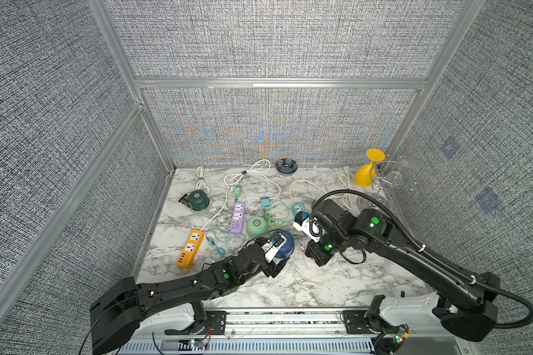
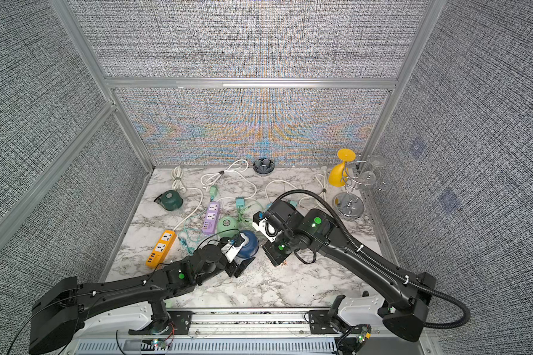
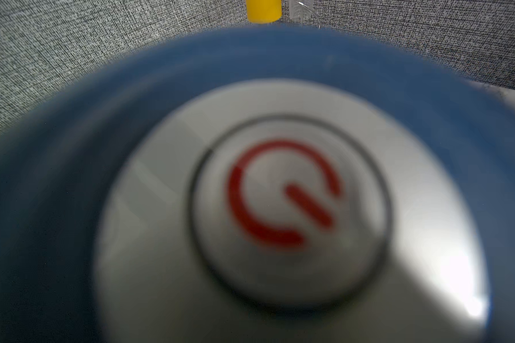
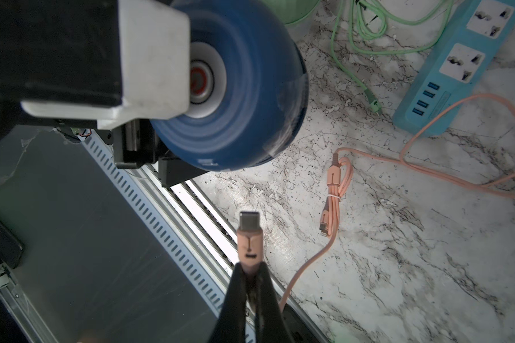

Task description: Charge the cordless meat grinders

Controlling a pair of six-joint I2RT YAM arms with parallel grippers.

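The blue meat grinder head has a red power mark on a silver button (image 3: 289, 211) that fills the left wrist view. My left gripper (image 1: 278, 255) is around it and grips its sides; its fingertips are largely hidden. My right gripper is shut on a peach charging cable, whose metal-tipped plug (image 4: 250, 243) points out past its fingertips. The plug stays apart from the blue grinder in the right wrist view. A light green grinder (image 1: 257, 226) and a dark green grinder (image 1: 198, 200) stand on the table.
Orange (image 1: 190, 248), purple (image 1: 237, 217) and blue (image 4: 457, 63) power strips lie about, with loose cables between them. A bundled part of the peach cable (image 4: 334, 188) rests on the marble. At back right stands a glass rack with a yellow goblet (image 1: 364, 174). The front table is mostly clear.
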